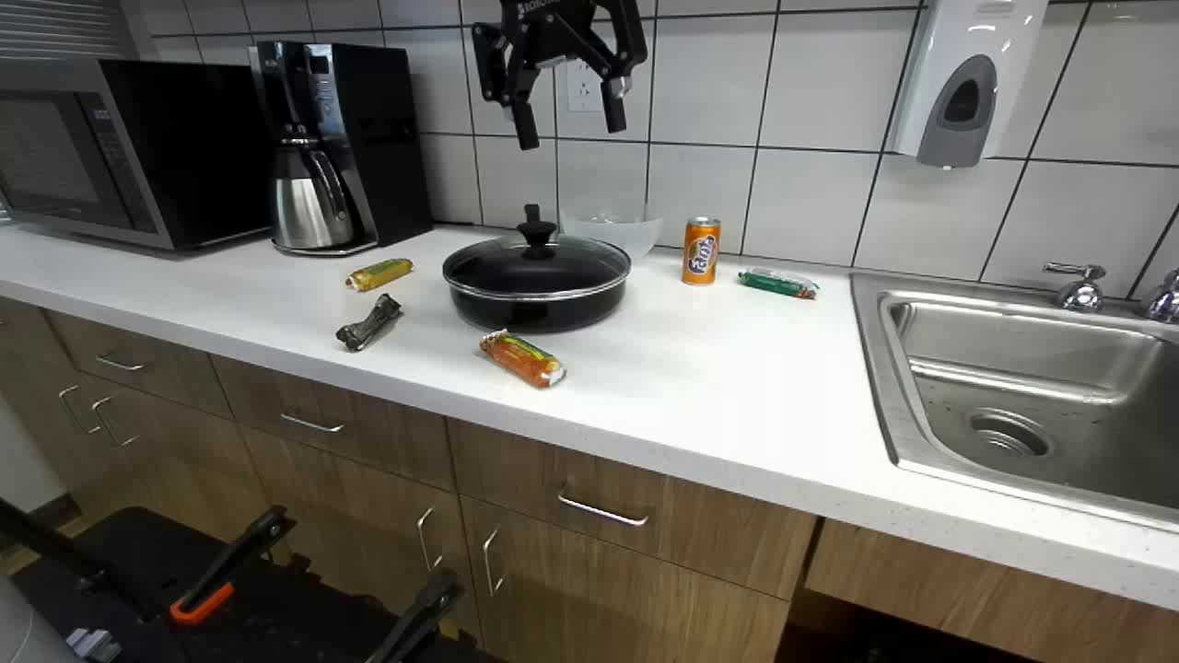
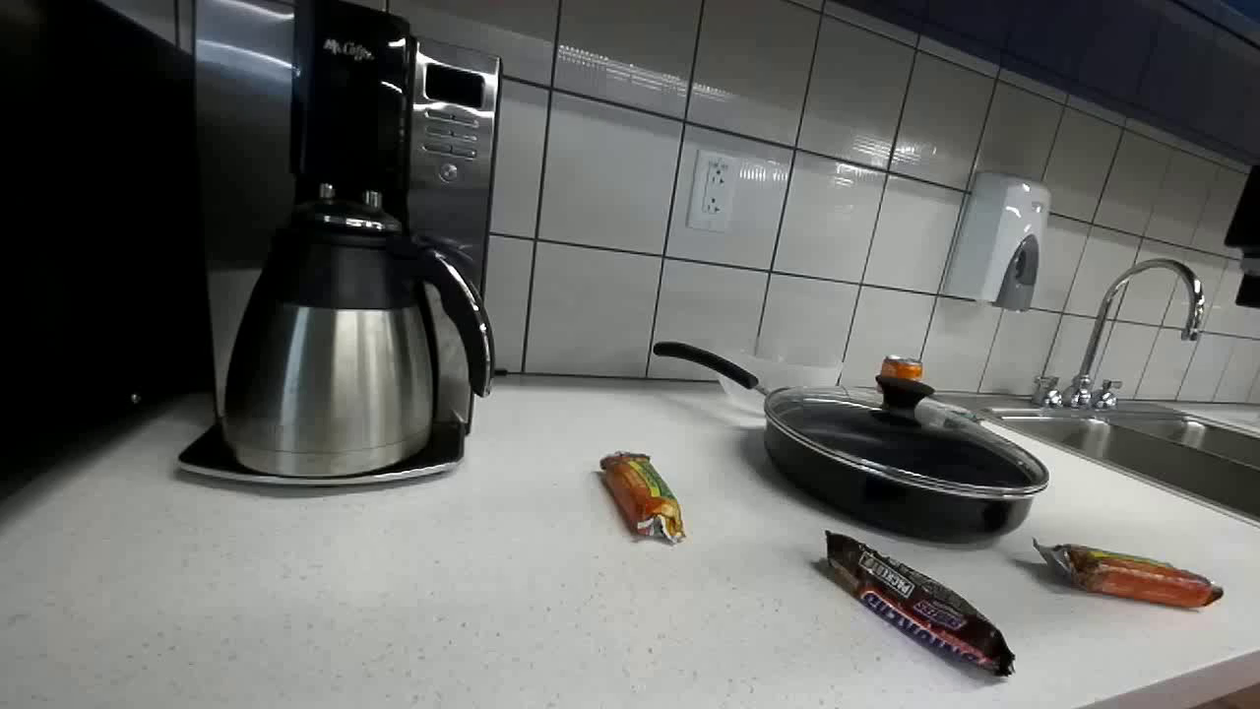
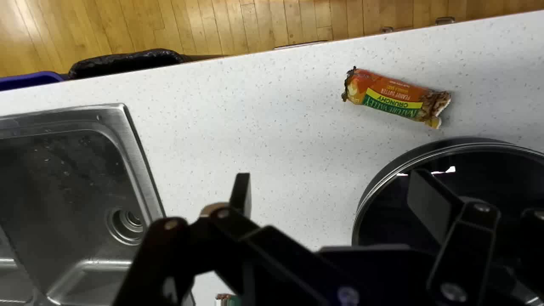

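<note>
Well above the counter, my gripper (image 1: 571, 133) hangs open and empty, over the black lidded pan (image 1: 538, 289) and the cluttered counter around it. Its spread fingers (image 3: 242, 194) show in the wrist view, with part of the pan behind one of them. An orange granola bar (image 3: 395, 97) lies near the counter's front edge, in front of the pan. To the pan's left are a dark-wrapped bar (image 2: 921, 603) and a yellow-orange bar (image 2: 641, 496). A green-wrapped bar (image 1: 778, 283) rests right of an orange soda can (image 1: 701, 250), which stands upright near the wall.
A steel sink (image 1: 873, 354) is set into the counter's right side. On the left stand a coffee maker (image 1: 381, 144) and a microwave (image 1: 177, 155). Behind the pan sits a translucent bowl (image 1: 630, 226). Between pan and sink the counter (image 1: 729, 365) is clear except for the soda can and the green-wrapped bar.
</note>
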